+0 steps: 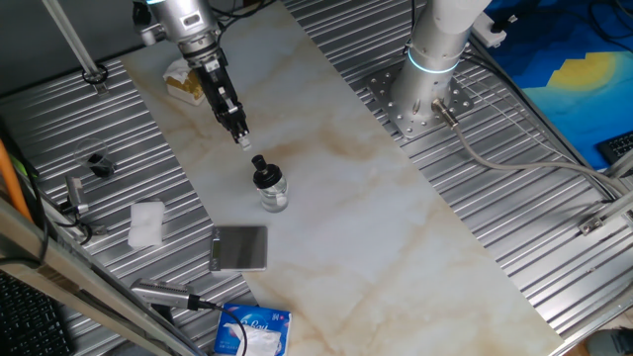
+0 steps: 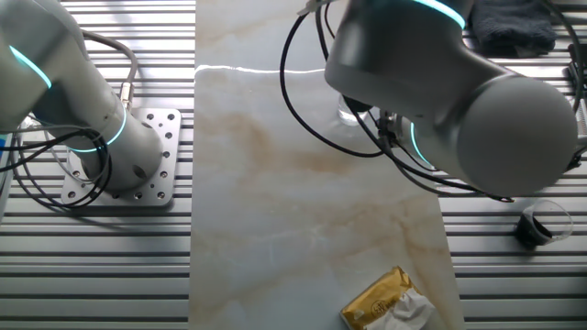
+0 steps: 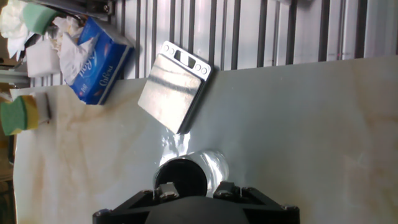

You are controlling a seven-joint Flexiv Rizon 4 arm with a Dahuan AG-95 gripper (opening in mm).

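Note:
A clear glass bottle with a black cap stands upright on the marble-look tabletop. In exterior view 1 my gripper points down above the table, a short way behind the bottle and apart from it. From the wrist, two separated fingertips show, so the gripper is open. The black cap appears just beyond them, nearer the left finger; no grasped object is visible. Exterior view 2 has the gripper and most of the bottle hidden by my arm.
A flat silver scale lies near the bottle at the table's edge. Further along is a blue tissue pack; a gold-and-white pack sits at the far end. A clear cup with dark contents stands off the tabletop. The table's middle is clear.

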